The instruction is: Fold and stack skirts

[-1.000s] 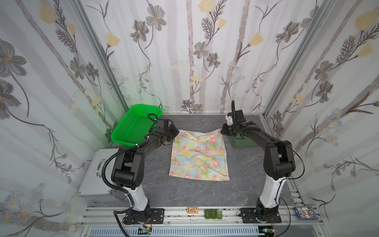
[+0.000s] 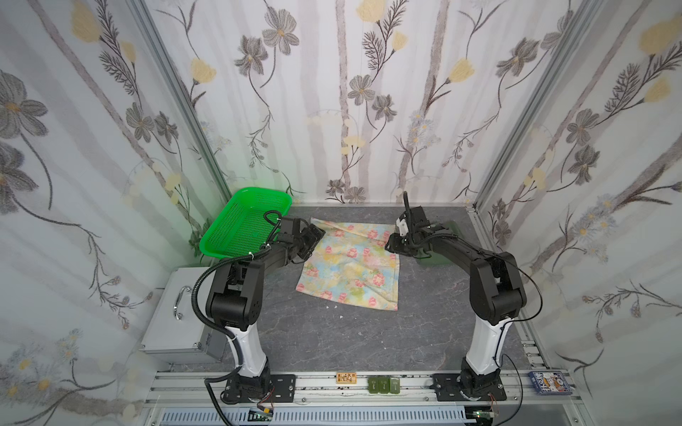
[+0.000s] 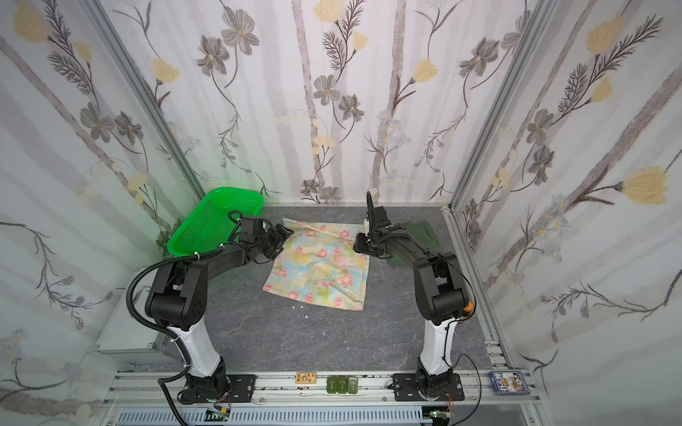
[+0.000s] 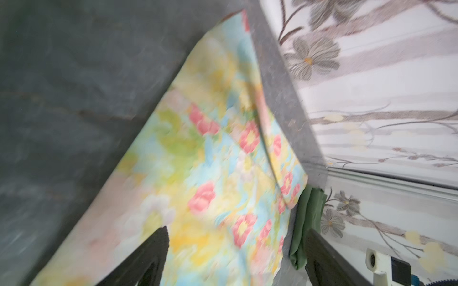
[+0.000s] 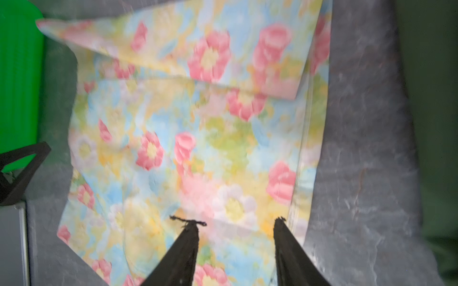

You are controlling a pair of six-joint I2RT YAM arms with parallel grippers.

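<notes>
A pastel floral skirt (image 2: 349,269) lies spread on the table, its back edge turned over in a narrow, uneven flap (image 5: 210,57). My left gripper (image 2: 312,238) hovers at the skirt's back-left edge, and in the left wrist view its fingers stand apart over the fabric. My right gripper (image 2: 395,242) is above the skirt's back-right part; the right wrist view shows its fingertips apart, nothing seen held between them. A folded dark green cloth (image 3: 419,238) lies to the right, partly behind the right arm.
A green plastic basket (image 2: 227,220) stands at the back left, a silver case (image 2: 170,319) at the front left. The grey table (image 2: 341,337) is clear in front of the skirt.
Since a second ago the skirt has shifted back and left.
</notes>
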